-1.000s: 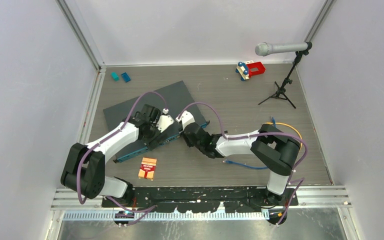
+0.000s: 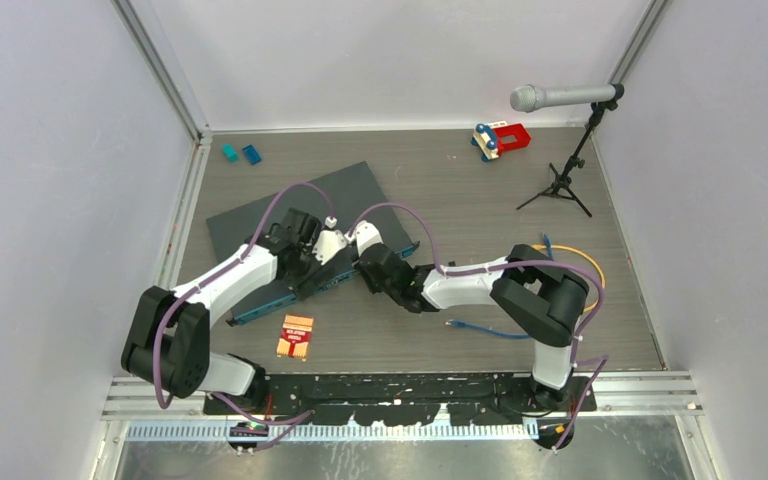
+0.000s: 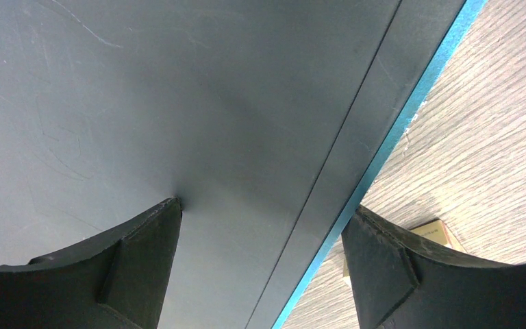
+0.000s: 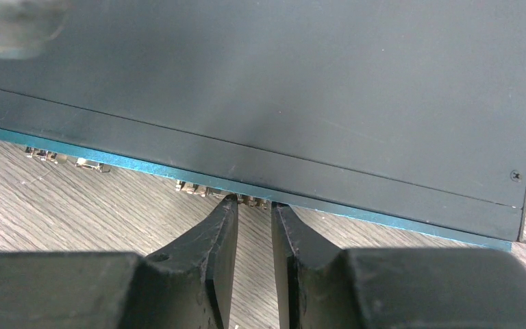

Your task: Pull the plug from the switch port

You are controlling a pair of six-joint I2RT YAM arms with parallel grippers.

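The dark switch (image 2: 252, 215) lies angled on the table, its teal port edge (image 4: 130, 163) facing the front. My left gripper is part open over that edge, its fingers either side of it and low against the lid. My right gripper is at the ports, its fingertips close together with a narrow gap below the edge. Metal port housings (image 4: 89, 164) show along the edge. I cannot make out a plug between the right fingertips.
An orange box (image 2: 295, 337) lies at the front left, blue (image 2: 490, 330) and yellow cables at the right. A microphone stand (image 2: 560, 185), a toy (image 2: 500, 140) and small blue blocks (image 2: 252, 155) stand toward the back.
My right gripper has shifted very slightly left and up in the top view, toward the switch's edge. The left arm looks still.
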